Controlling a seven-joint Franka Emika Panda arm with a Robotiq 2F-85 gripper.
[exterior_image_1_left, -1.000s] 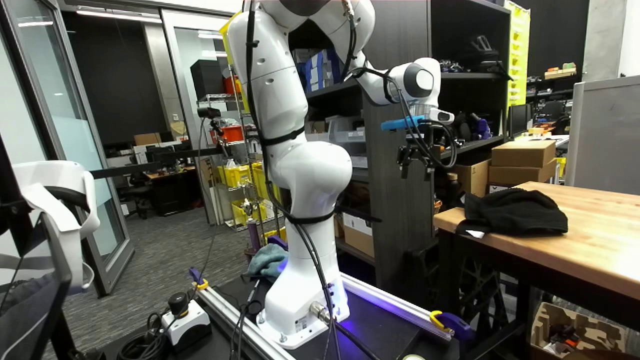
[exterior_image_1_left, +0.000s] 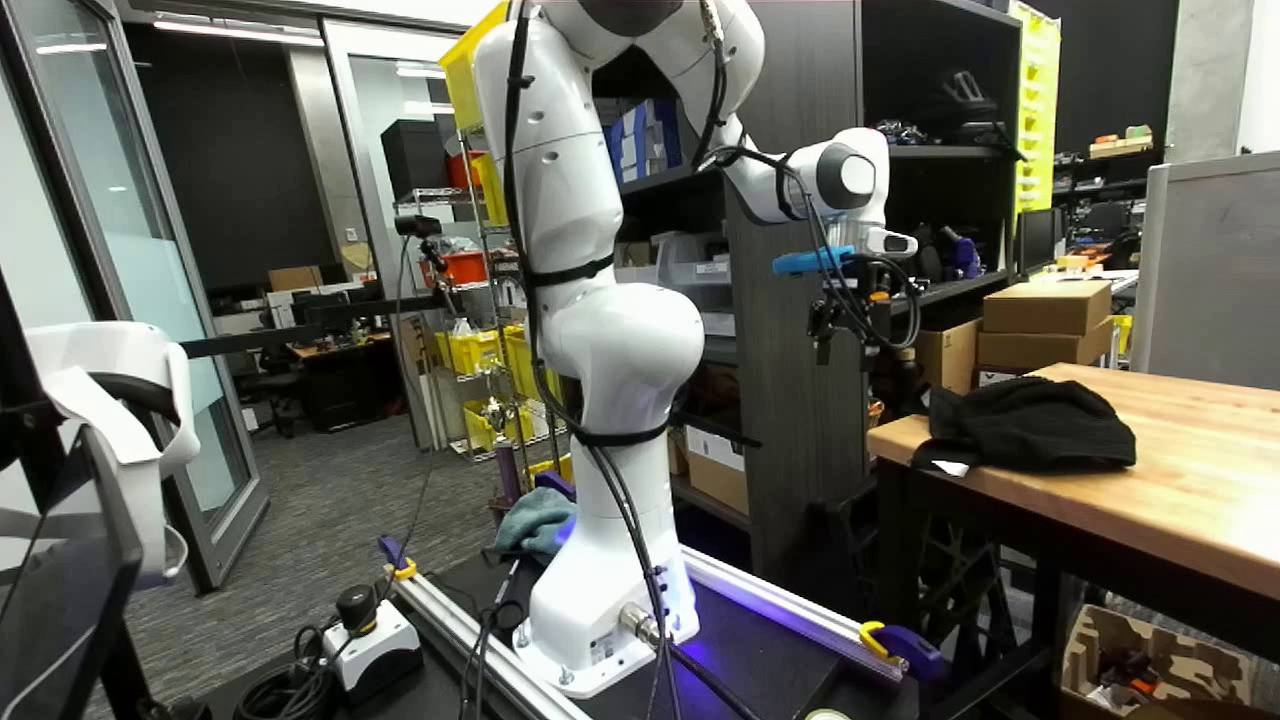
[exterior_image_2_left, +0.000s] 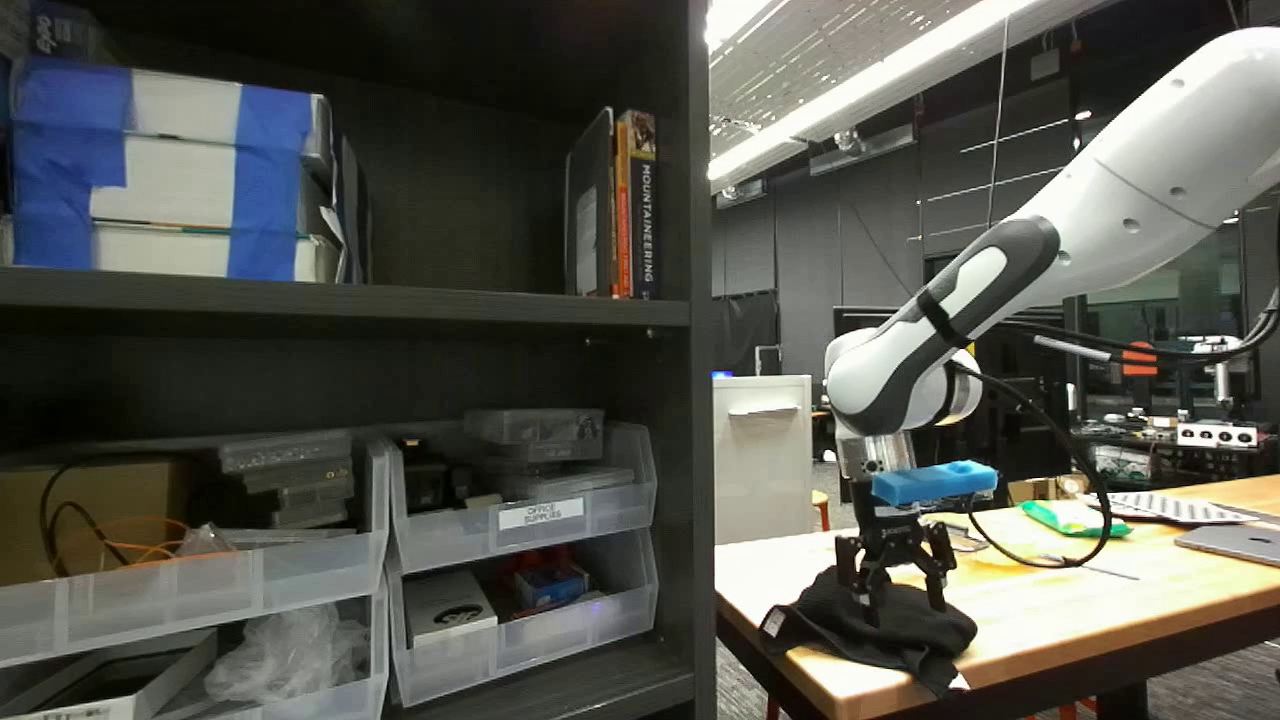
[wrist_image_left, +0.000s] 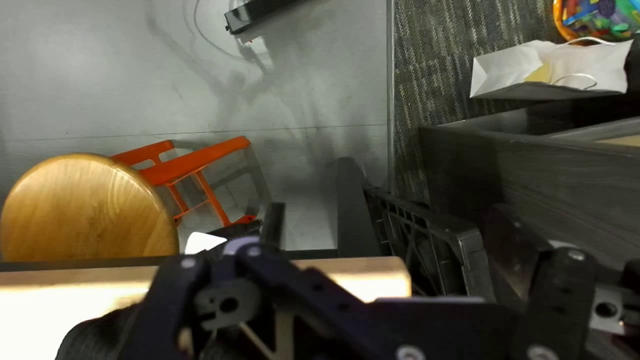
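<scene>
A black cloth (exterior_image_1_left: 1032, 426) lies crumpled on the near corner of the wooden table, a small white tag showing at its edge. In exterior view 2, my gripper (exterior_image_2_left: 902, 610) appears in front of the cloth (exterior_image_2_left: 804, 636) and overlaps it. Exterior view 1 shows the gripper (exterior_image_1_left: 847, 342) in the air to the left of the table, clear of the cloth. Its fingers stand open, with nothing visible between them. From the wrist, only part of the cloth (wrist_image_left: 90, 336) shows at the bottom left, partly covered by the gripper's dark linkage.
The wooden table (exterior_image_1_left: 1200, 450) has bare top beyond the cloth. A tall dark shelf (exterior_image_1_left: 792, 360) stands behind the arm. Beneath the wrist are a round stool (wrist_image_left: 90, 207), a black crate (wrist_image_left: 420, 234) and a white paper bag (wrist_image_left: 552, 72).
In exterior view 1 the arm and gripper have shifted slightly right and down, a little nearer the table. The cloth has stayed where it was.
</scene>
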